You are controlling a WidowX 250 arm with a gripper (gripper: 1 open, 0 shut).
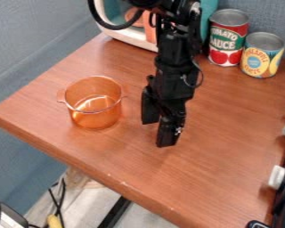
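Note:
My black gripper (159, 125) hangs low over the middle of the wooden table, to the right of an orange transparent pot (93, 103). Its fingers point down toward the tabletop; whether they are apart or together is hard to make out, and no object shows between them.
A tomato sauce can (227, 40) and a yellow-labelled can (262, 57) stand at the back right. A teal and white item (127, 28) is behind the arm. Dark equipment with white knobs (281, 178) lines the right edge. The front of the tabletop (205, 187) is clear.

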